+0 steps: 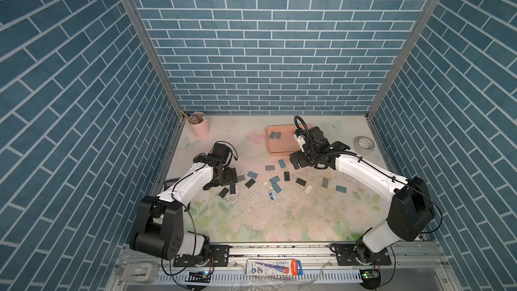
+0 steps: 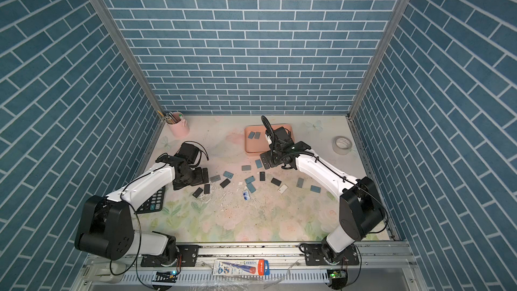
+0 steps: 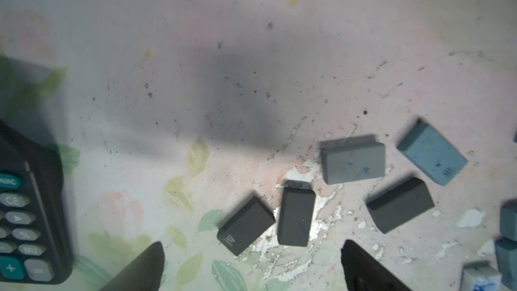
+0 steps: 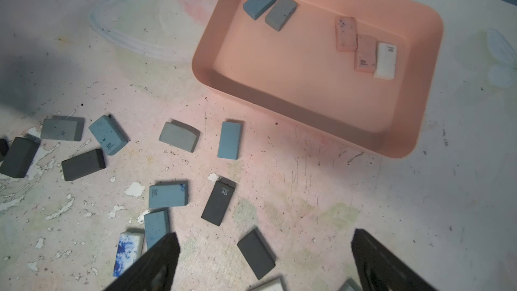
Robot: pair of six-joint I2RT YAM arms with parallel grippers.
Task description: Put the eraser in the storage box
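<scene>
A pink storage box stands at the back middle of the table. Inside it lie a blue eraser, a grey eraser, two pinkish erasers and a white eraser. Across the table in front are several loose blue, grey and black erasers, among them a black one and a blue one. My right gripper is open above the table in front of the box, nothing between its fingers. My left gripper hangs open over the left side, near two black erasers.
A calculator lies at the left. Back left holds a pink pen cup; a roll of tape sits at the right. The front of the table is otherwise clear. The box's middle floor is bare.
</scene>
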